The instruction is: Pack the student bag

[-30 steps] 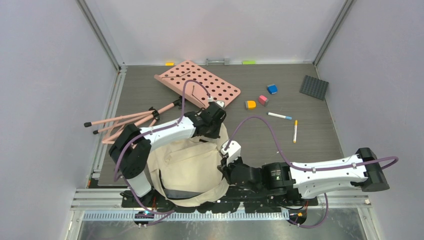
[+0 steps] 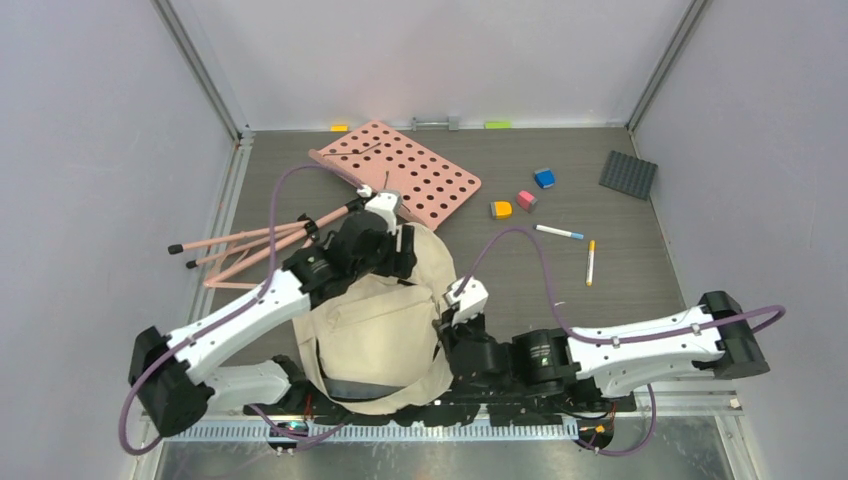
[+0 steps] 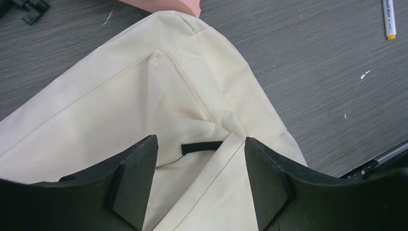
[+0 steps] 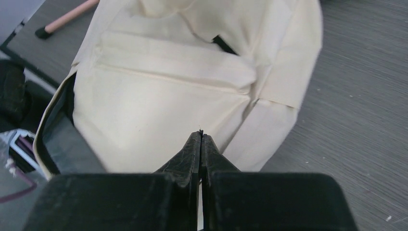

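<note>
The cream cloth bag [image 2: 375,335] lies crumpled at the front left of the table, with a dark grey strip along its front edge. My left gripper stands open above the bag's upper part, its fingers apart and nothing between them. A short black strap [image 3: 202,147] shows on the fabric below it. At the bag's right side my right gripper is shut on a fold of the cream cloth, a sliver of which shows between its fingers. The bag's inside is mostly hidden.
A pink perforated panel [image 2: 430,180] lies just behind the bag, with pink folded legs [image 2: 250,240] to its left. Blue, pink and yellow blocks [image 2: 501,210], two markers [image 2: 590,263] and a dark ribbed pad [image 2: 628,174] lie to the right. Free table lies between them.
My left gripper has moved left from the bag's upper right edge and now stands open. My right gripper has moved slightly left, the bag's right edge shifting with it.
</note>
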